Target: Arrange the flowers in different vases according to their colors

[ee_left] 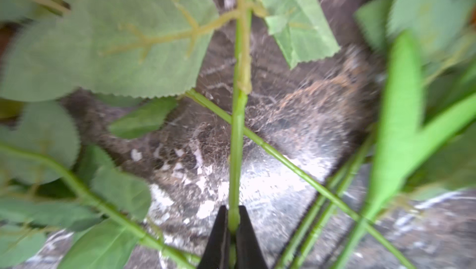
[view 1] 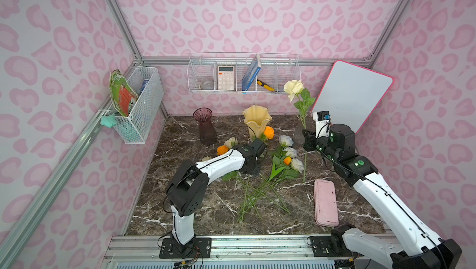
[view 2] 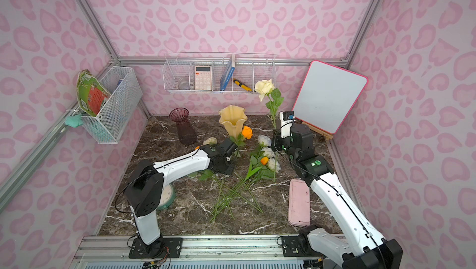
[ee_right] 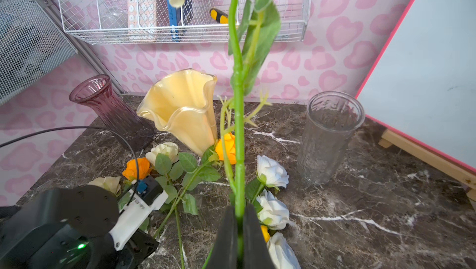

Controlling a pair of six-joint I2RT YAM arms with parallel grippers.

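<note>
In the left wrist view, my left gripper is shut on a green flower stem [ee_left: 237, 145]; its bloom is out of that view. My right gripper is shut on the stem of a cream rose [view 1: 293, 88], held upright above the table. Toward the back stand a purple vase [ee_right: 119, 112], a wavy yellow vase [ee_right: 191, 125] and a clear glass vase [ee_right: 324, 145]. Several other flowers lie on the table, among them an orange rose [ee_right: 136, 168], another orange rose [ee_right: 227, 148] near the yellow vase, and a white rose [ee_right: 272, 171].
A second loose stem [ee_left: 292, 167] crosses beneath the held one. A pink case [view 1: 325, 202] lies at the front right, and a whiteboard [view 1: 352, 97] leans behind the right arm. A wire basket [view 1: 233, 76] hangs on the back wall.
</note>
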